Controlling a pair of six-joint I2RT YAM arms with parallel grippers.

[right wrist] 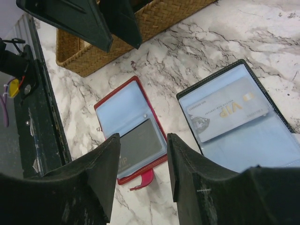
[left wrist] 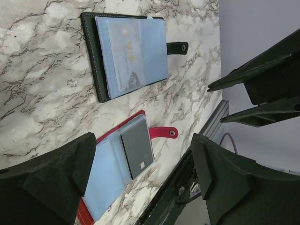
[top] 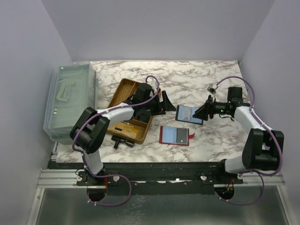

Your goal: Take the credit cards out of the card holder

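Observation:
Two open card holders lie on the marble table. The black one (top: 189,113) holds a translucent VIP card (right wrist: 227,110) in a sleeve. The red one (top: 167,135) below it holds a grey card (left wrist: 136,145). My left gripper (top: 168,107) hovers left of the holders, fingers apart and empty (left wrist: 140,157). My right gripper (top: 202,113) is above the black holder's right part, open with nothing between its fingers.
A woven basket (top: 121,88) with items stands to the left. A clear plastic box (top: 65,103) is at the far left. The back and right of the table are clear.

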